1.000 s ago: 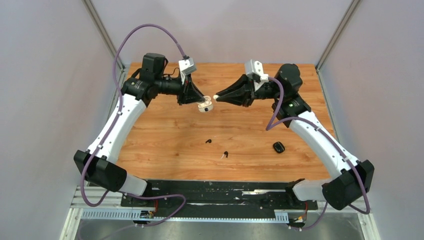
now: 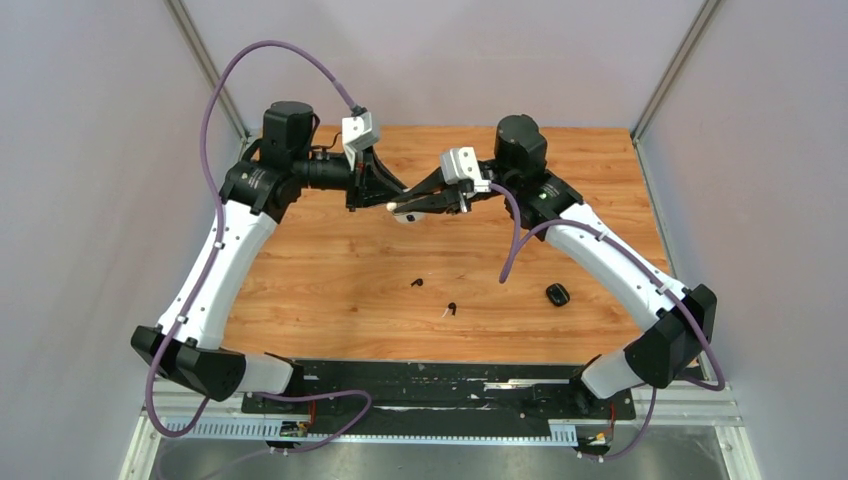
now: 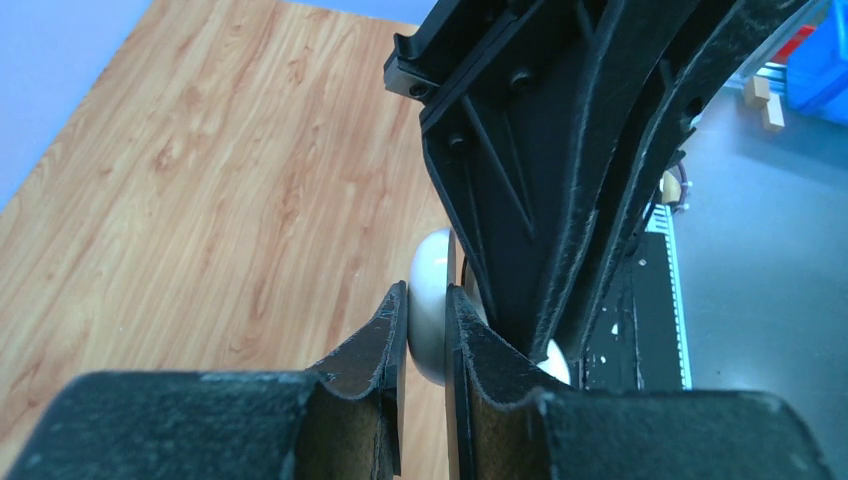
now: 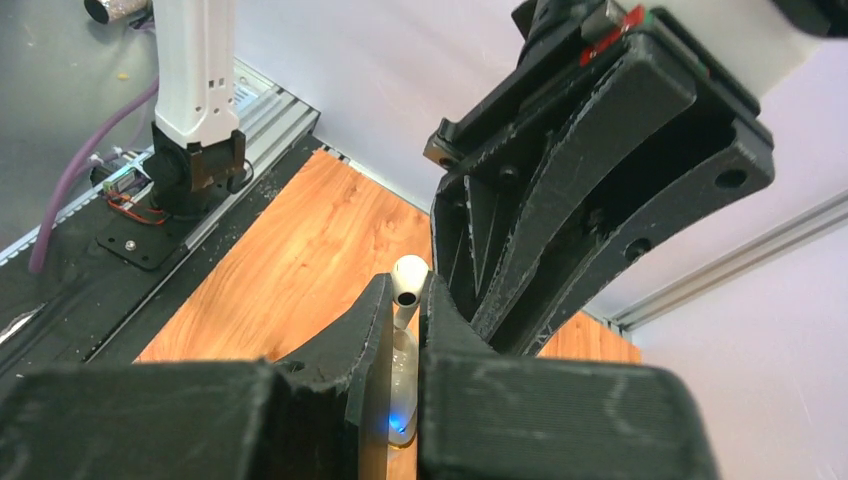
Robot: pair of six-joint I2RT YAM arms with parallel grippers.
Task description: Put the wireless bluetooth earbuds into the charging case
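The white charging case (image 2: 408, 217) is held up above the table by my left gripper (image 2: 398, 192), which is shut on it; in the left wrist view its white side (image 3: 428, 305) shows between the fingertips. My right gripper (image 2: 398, 205) is shut on a white earbud (image 4: 408, 275), held right over the case. In the right wrist view a translucent part with a blue light (image 4: 400, 400) shows beneath the earbud, between the fingers. Whether the earbud sits in a slot is hidden.
On the wooden table (image 2: 330, 280) lie two small black earbuds (image 2: 417, 282) (image 2: 452, 308) and a black case (image 2: 557, 295) at the right. The rest of the tabletop is clear.
My right gripper has moved left with the earbud, up to the case in my left gripper, which has shifted slightly. The case is now largely covered in the top view.
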